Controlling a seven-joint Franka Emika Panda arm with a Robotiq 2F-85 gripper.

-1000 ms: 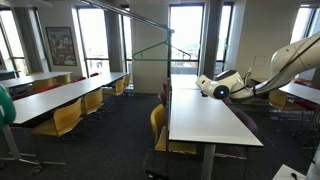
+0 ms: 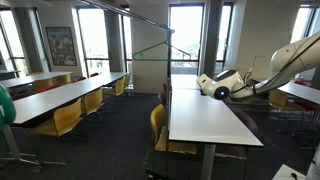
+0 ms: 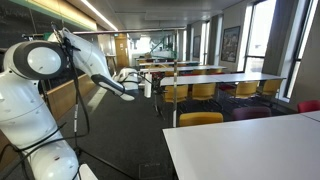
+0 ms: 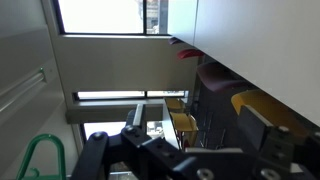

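A green hanger [image 2: 165,45] hangs from the metal rail [image 2: 135,14] in exterior view 1. Part of another green object [image 2: 5,106] is cut off by the left edge there. My gripper [image 2: 203,80] is to the right of the rail's upright, lower than the hanger and apart from it. In the wrist view its two dark fingers stand wide apart, and no object shows in the fingers of the gripper. A green hanger [image 4: 42,158] appears at that view's lower left, clear of the fingers.
A white table [image 2: 205,120] stands beneath the arm, with yellow chairs [image 2: 158,122] along its side. The rail's thin upright [image 2: 168,100] rises by the table's left edge. More tables [image 2: 60,96] fill the room; the carpet [image 2: 105,145] between them is open.
Little differs; the gripper end of the arm looks almost unmoved, and the hanger hangs in the same spot.
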